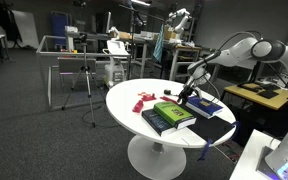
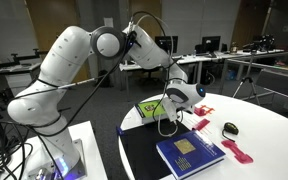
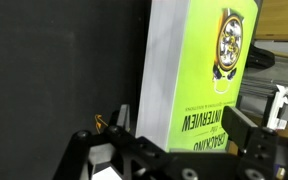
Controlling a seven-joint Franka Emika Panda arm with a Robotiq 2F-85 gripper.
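My gripper is open, its two dark fingers standing either side of a thick book's end in the wrist view. That green book [image 3: 204, 95] has a wristwatch pictured on its cover and a pale side of pages; nothing shows clamped between the fingers. In exterior view 1 the gripper [image 1: 183, 99] hangs near the far end of the green book [image 1: 176, 110]. From exterior view 2, the gripper [image 2: 171, 106] partly covers the same book [image 2: 150, 111]. Whether the fingers touch it cannot be told.
A thick blue book [image 2: 190, 154] lies on the white round table [image 2: 257, 149]. A dark mat [image 2: 144, 155] spreads beside it. Small red things [image 2: 236, 151] and a dark object [image 2: 230, 131] lie on the other side. The left part of the table in exterior view 1 has small red pieces on it.
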